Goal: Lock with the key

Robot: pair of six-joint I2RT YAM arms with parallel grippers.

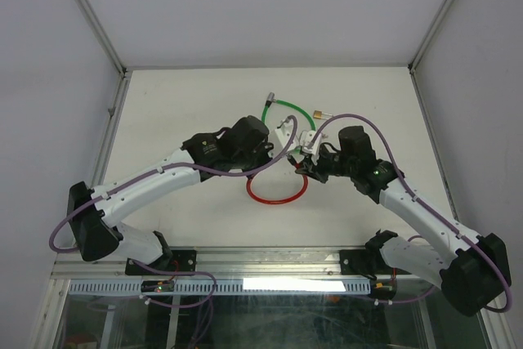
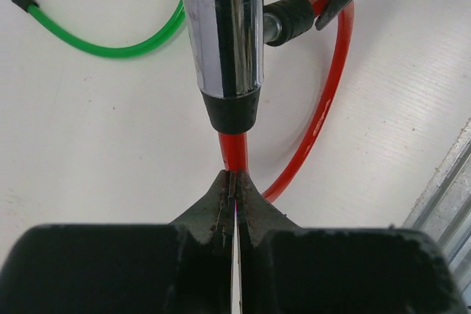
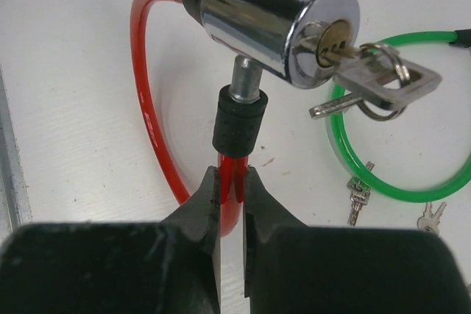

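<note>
A chrome cable-lock head with black collar hangs over the table; in the right wrist view its cylinder holds a key on a ring (image 3: pixel 386 82). My left gripper is shut on the red cable below the head. The metal pin end (image 3: pixel 246 75) of the red cable, with black sleeve (image 3: pixel 237 126), stands just beside the head, touching or nearly so; whether it is inserted cannot be told. My right gripper is shut on the red cable below that sleeve.
A green cable lock (image 1: pixel 294 106) lies at the back, with a brass padlock (image 1: pixel 319 114) and loose keys (image 3: pixel 359 195) near it. The white table (image 1: pixel 172 104) is otherwise largely clear.
</note>
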